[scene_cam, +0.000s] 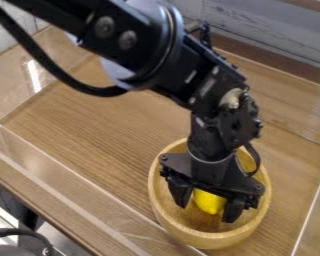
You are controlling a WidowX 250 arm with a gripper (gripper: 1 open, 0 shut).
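Note:
A round wooden bowl (186,224) sits on the table at the lower right of the camera view. Inside it is a yellow object (210,200), partly hidden by my gripper (207,202). The gripper is lowered over the bowl, its fingers apart on either side of the yellow object. Whether they touch it is hard to tell.
Bare wooden table (83,130) stretches to the left and behind the bowl. A pale wooden wall runs along the back, and black cables show at the lower left corner.

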